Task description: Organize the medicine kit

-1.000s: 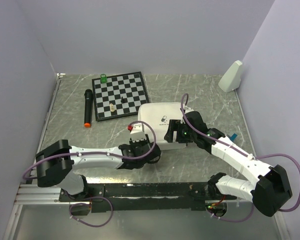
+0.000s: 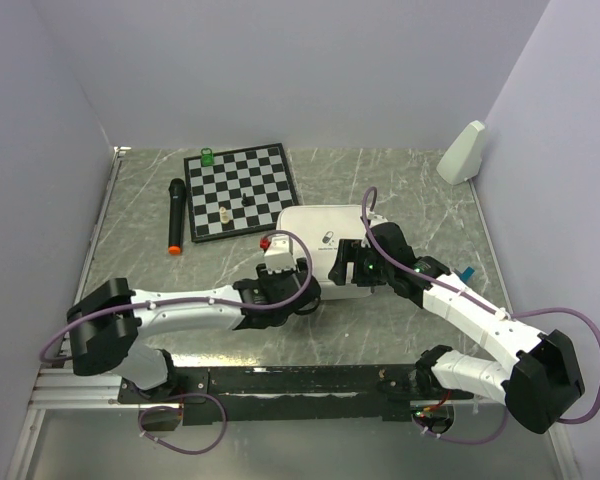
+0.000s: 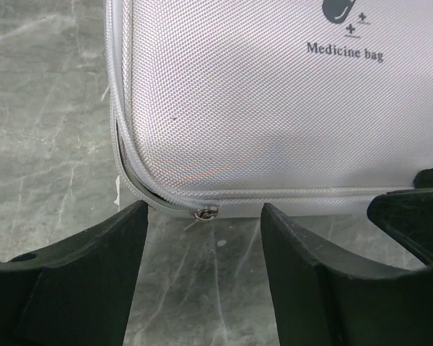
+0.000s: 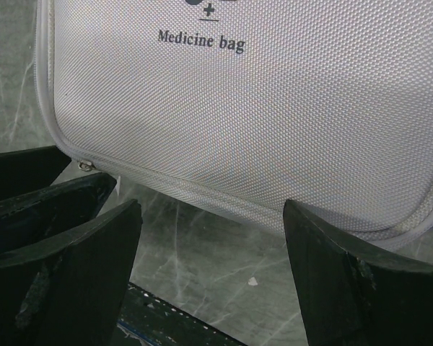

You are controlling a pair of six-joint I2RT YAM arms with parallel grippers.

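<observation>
A white soft case printed "Medicine bag" point(image 2: 320, 222) lies shut on the marble table, with both grippers at its front edge. My left gripper is open over the bag's front-left corner, with the zipper pull point(image 3: 206, 213) lying between its fingertips. My right gripper stands open at the front edge further right, the bag's rim between and beneath its fingers. In each wrist view, parts of the other gripper show at the side, close by.
A chessboard point(image 2: 240, 188) with small items lies behind and left, beside a black microphone point(image 2: 176, 215). A white object point(image 2: 460, 150) stands at the back right. The table's front left is clear marble.
My left gripper is now at the bag's corner, slightly further right than a second ago. The right arm and bag look unchanged.
</observation>
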